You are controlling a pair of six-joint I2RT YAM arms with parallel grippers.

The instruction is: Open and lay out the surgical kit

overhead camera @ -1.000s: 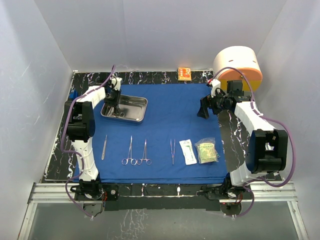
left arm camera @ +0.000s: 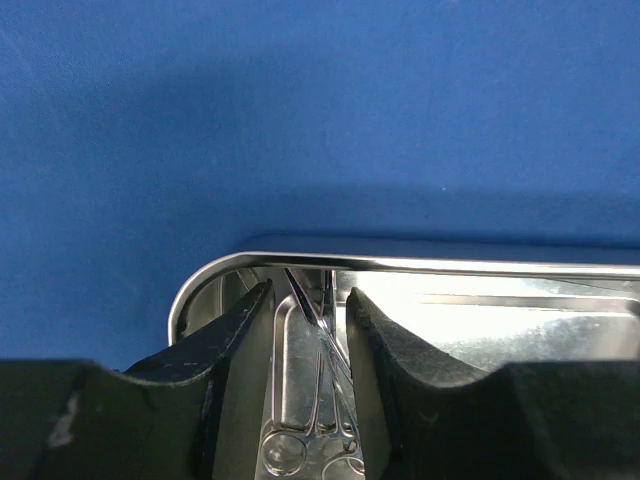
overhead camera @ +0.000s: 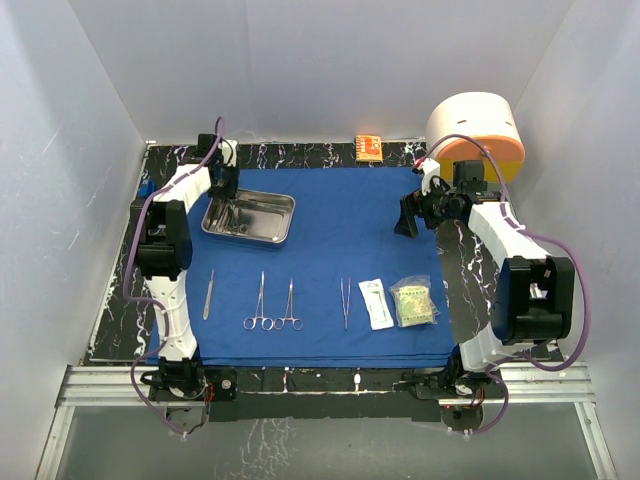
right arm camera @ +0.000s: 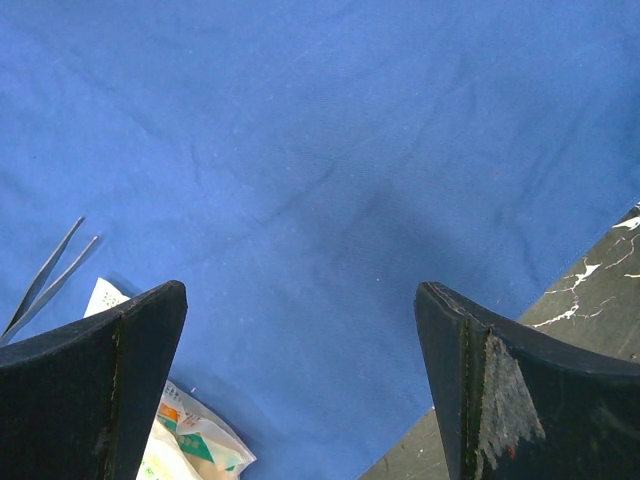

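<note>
A steel tray (overhead camera: 270, 225) with metal instruments (left arm camera: 285, 450) inside sits on the blue cloth at the left. My left gripper is over its left end, fingers part open above the instruments; whether anything is between them is unclear. My right gripper stands open and empty above the cloth's right side. Along the front lie a scalpel handle (overhead camera: 209, 296), scissor-like instruments (overhead camera: 261, 300), tweezers (overhead camera: 346, 305), a white packet (overhead camera: 376, 303) and a bagged green-and-yellow pack (overhead camera: 413, 302).
An orange box (overhead camera: 368, 148) sits at the back on the marble table edge (overhead camera: 310, 155). A white-and-orange drum (overhead camera: 470, 120) stands at back right. The middle of the blue cloth is clear.
My left gripper has risen or shifted slightly toward the back-left over the tray. The right arm and the laid-out items have not moved.
</note>
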